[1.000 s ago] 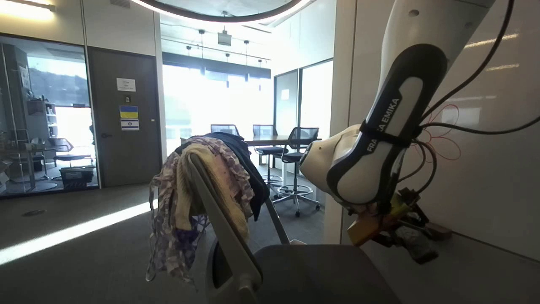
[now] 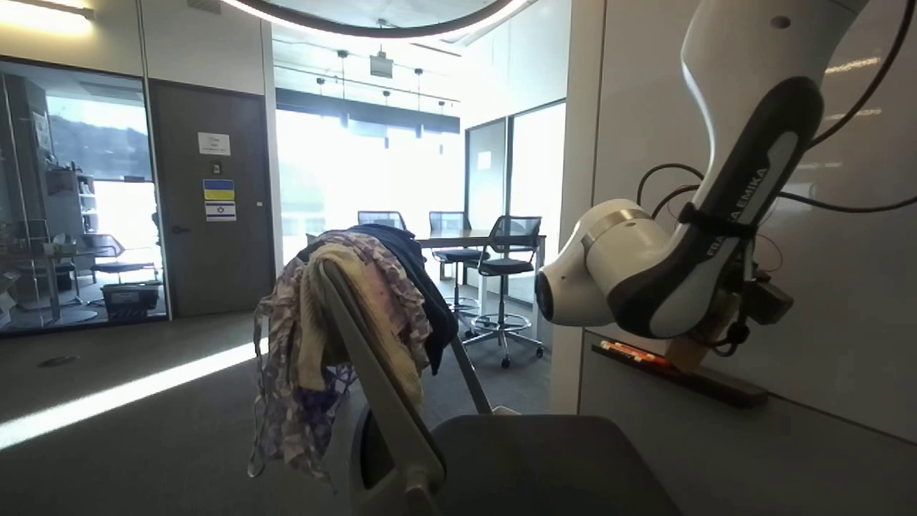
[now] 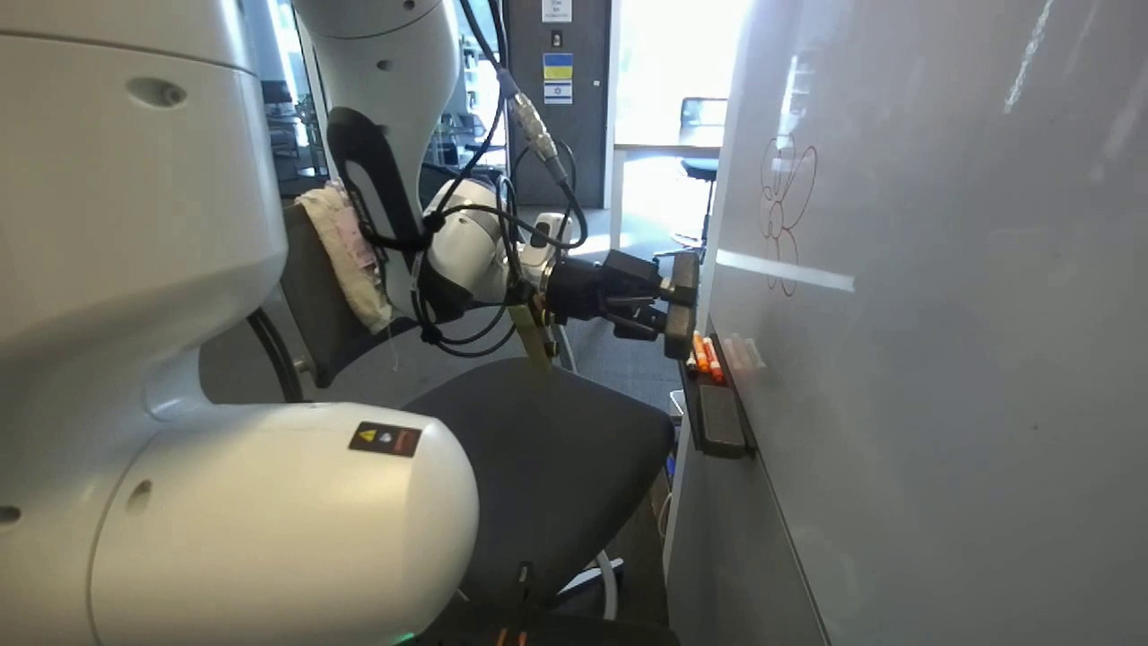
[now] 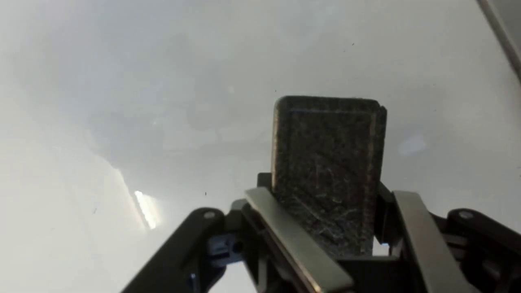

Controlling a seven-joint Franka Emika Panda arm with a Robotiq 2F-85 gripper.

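In the wrist view a dark, felt-faced eraser sits between the fingers of my gripper, which is shut on it. Exterior view 2 shows this gripper level, with the held eraser upright close to the whiteboard. A narrow gap seems to lie between eraser and board, though contact is hard to judge. A red flower drawing is on the board, farther along and higher than the gripper. From exterior view 1 the arm hides most of the drawing; the eraser shows as a dark block.
Below the gripper, a tray on the board holds orange and red markers and a dark block. A chair seat stands under the arm. Clothes hang over its back. Cables loop around the wrist.
The arm has swung right and raised its gripper from beside the tray to above it. The held eraser has turned from pointing downward to facing the board.
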